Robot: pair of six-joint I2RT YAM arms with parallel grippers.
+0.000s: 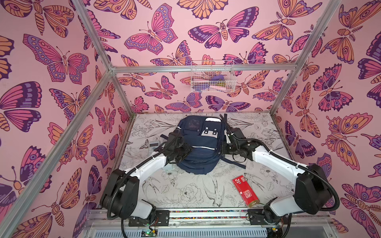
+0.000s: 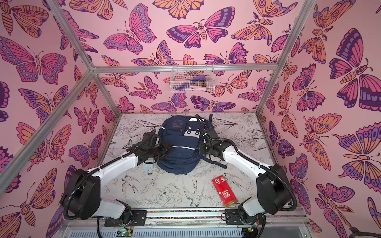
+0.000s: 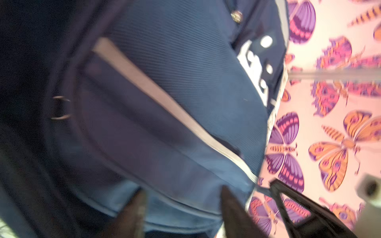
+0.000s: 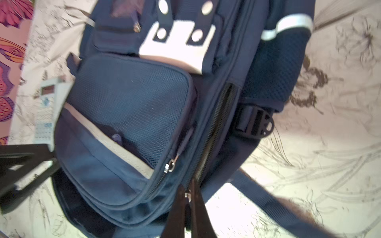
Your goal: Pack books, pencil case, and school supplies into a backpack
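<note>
The dark navy backpack [image 1: 200,154] lies flat mid-table, its top toward the back wall, with a white pocket flap [image 4: 178,45] and pale zip strip. At its left side, my left gripper has its blurred fingers apart, backpack fabric showing between and beyond them. My right gripper is shut at the backpack's right side near a dark side zip [image 4: 214,130]; whether thin fabric is pinched between its tips is unclear. Front right on the table is a red box [image 1: 245,191]. A pale calculator [image 4: 44,111] lies left of the backpack.
A light blue item [image 2: 148,164] sits partly hidden by the left arm. A wire basket [image 1: 213,84] with purple and pink things hangs on the back wall. One loose strap [image 4: 273,202] trails right. The front middle of the table is bare.
</note>
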